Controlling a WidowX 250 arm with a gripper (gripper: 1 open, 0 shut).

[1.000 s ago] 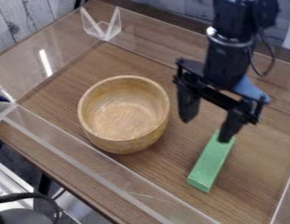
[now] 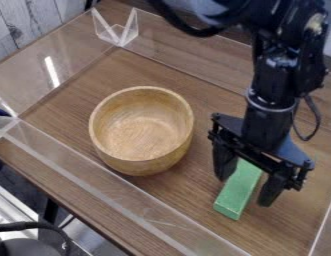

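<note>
My black gripper (image 2: 255, 160) is low at the right of the camera view, open, its two fingers spread over a green bar (image 2: 236, 198) that lies on the wooden table. The bar's upper end is partly hidden under the gripper. I cannot tell whether the fingers touch it.
A round wooden bowl (image 2: 122, 145) stands left of the gripper. A clear plastic piece (image 2: 117, 28) sits at the back left. The table (image 2: 88, 75) is mostly bare behind the bowl. Clear edging runs along the lower left, and a black cable lies at the bottom left.
The gripper has moved forward and down in the view, over the green bar, covering more of its upper part. The bowl and bar have stayed in place.
</note>
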